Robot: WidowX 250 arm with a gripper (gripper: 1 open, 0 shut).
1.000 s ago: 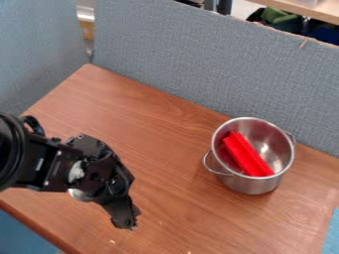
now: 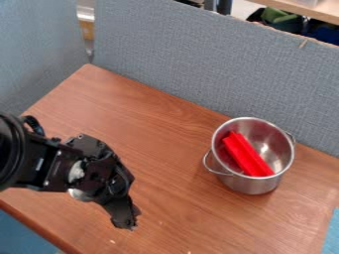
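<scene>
My black gripper [image 2: 122, 210] is low over the wooden table at the lower left, pointing down toward its surface; from this angle I cannot make out a gap between its fingers, and nothing is visible in it. A steel pot [image 2: 265, 184] with wire handles stands on the right side of the table. Inside it lies a bright red elongated object [image 2: 245, 154], leaning along the pot's interior.
The wooden table [image 2: 159, 129] is bare across its middle and front. Grey fabric panels [image 2: 199, 60] border it at the back and left. Blue surfaces show at the lower corners.
</scene>
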